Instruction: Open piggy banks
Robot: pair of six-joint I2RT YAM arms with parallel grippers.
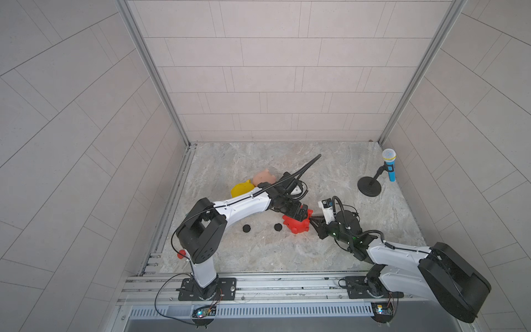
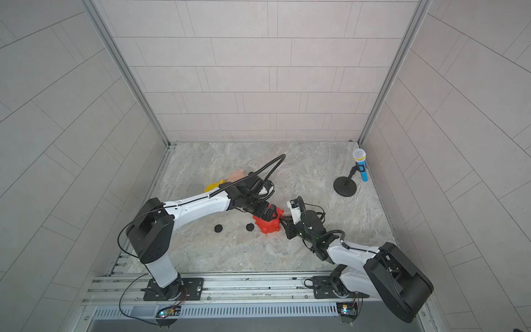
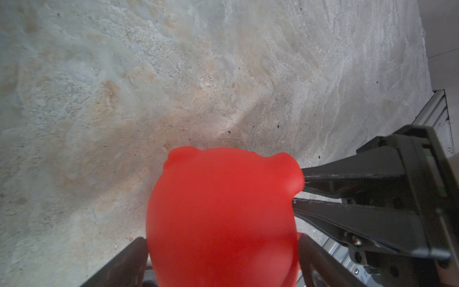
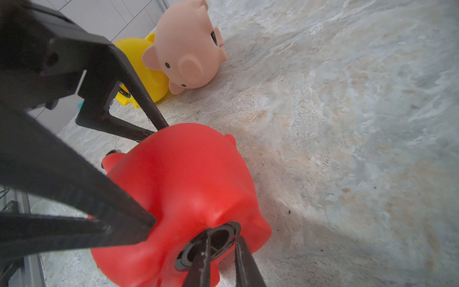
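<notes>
A red piggy bank (image 1: 296,224) lies at the table's middle, a round black plug in its underside (image 4: 205,246) facing my right gripper. That gripper's narrow tips are slightly apart at the plug. My left gripper reaches over the pig from above, its open fingers at either side of it, blurred and partly hidden. In the right wrist view, a pink piggy bank (image 4: 184,47) and a yellow one (image 4: 136,57) lie behind the red one.
Two black discs (image 1: 246,228) lie left of the red pig. A black stand (image 1: 369,186) with a blue-and-yellow cylinder (image 1: 390,168) is at the back right. A small red object (image 1: 181,253) lies front left. The back middle is mostly clear.
</notes>
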